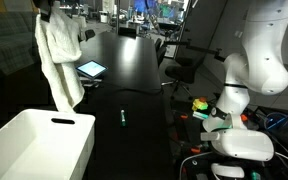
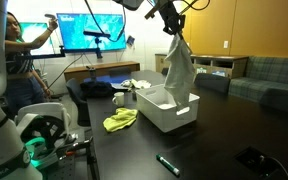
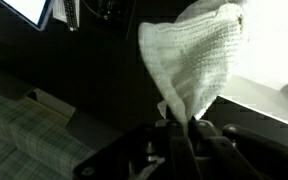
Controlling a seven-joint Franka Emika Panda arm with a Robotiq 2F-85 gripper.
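Observation:
A white cloth (image 1: 64, 55) hangs long from my gripper (image 2: 177, 30), which is shut on its upper end high above the table. The wrist view shows the cloth (image 3: 194, 60) spreading out from between the fingers. Its lower end reaches down by the far corner of the white bin (image 1: 24, 128). In exterior view 2 the cloth covers part of the bin (image 2: 156, 114); whether its tip is inside the rim or just behind it, I cannot tell. The cloth hides some of the bin's inside.
A yellow cloth (image 2: 120, 120) and a white mug (image 2: 118, 99) lie near the bin. A small green marker (image 1: 123, 117) rests on the dark table, which is clear around it. A tablet (image 1: 91, 69) lies farther back.

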